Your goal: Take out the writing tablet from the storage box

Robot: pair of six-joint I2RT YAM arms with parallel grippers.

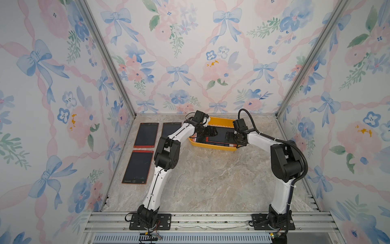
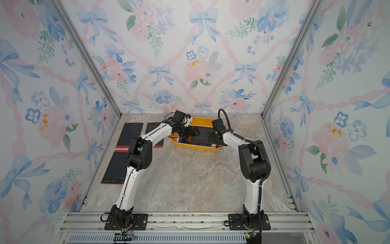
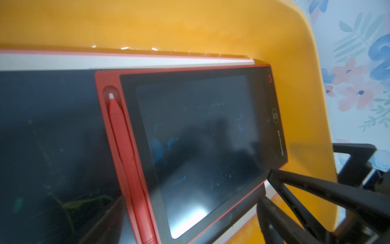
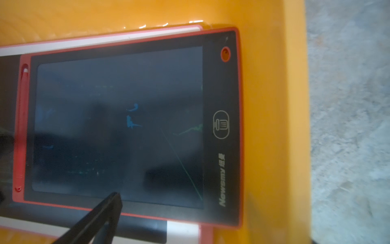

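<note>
The yellow storage box (image 1: 221, 121) stands near the back wall. Inside it, a small red-framed black writing tablet (image 3: 203, 142) lies face up on a larger dark tablet (image 3: 48, 162). The small tablet's printed end is against the box's end wall in the right wrist view. My left gripper (image 1: 211, 131) is open over the box, its blurred fingers (image 3: 270, 219) apart above the small tablet, nothing held. My right gripper (image 1: 230, 137) is at the box's right end, open and empty; one dark finger (image 4: 101, 219) shows low over the tablet's edge. Fingertip contact cannot be told.
Outside the box, several tablets lie at the left: one at the back (image 1: 146, 135), one in front (image 1: 138, 166), and one partly behind my left arm (image 1: 170, 129). The marble-look table (image 1: 215, 179) is clear in front of the box.
</note>
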